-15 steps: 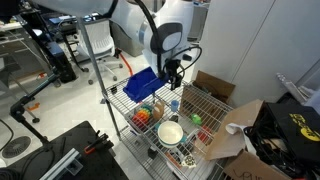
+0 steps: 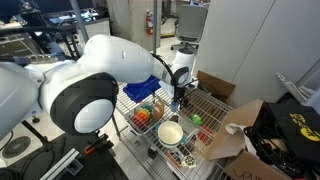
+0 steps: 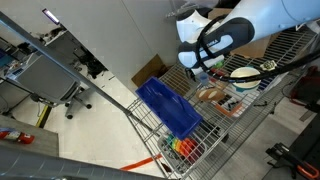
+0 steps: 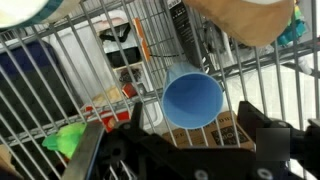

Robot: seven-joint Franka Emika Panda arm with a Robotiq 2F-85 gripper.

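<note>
A light blue cup (image 4: 192, 99) stands on the wire rack, its open mouth facing the camera in the wrist view. Over it, my gripper is open, its dark fingers apart at the bottom of that view. The cup shows just ahead of the fingers, and nothing is seen held. From the side, the cup (image 2: 175, 105) is small and sits right below the gripper (image 2: 174, 95). In the second exterior view the gripper (image 3: 198, 70) hangs low above the rack, close to the cup.
A cream bowl (image 2: 171, 132) sits nearer the front, with a green item (image 2: 196, 120) to its right. A blue bin (image 3: 168, 108) and colourful toys (image 2: 143, 112) lie to the left. An open cardboard box (image 2: 236, 130) stands on the right. Bare rack shows toward the back.
The arm has come down and forward across the rack. My gripper has lowered toward the blue cup, which appears to stay in place.
</note>
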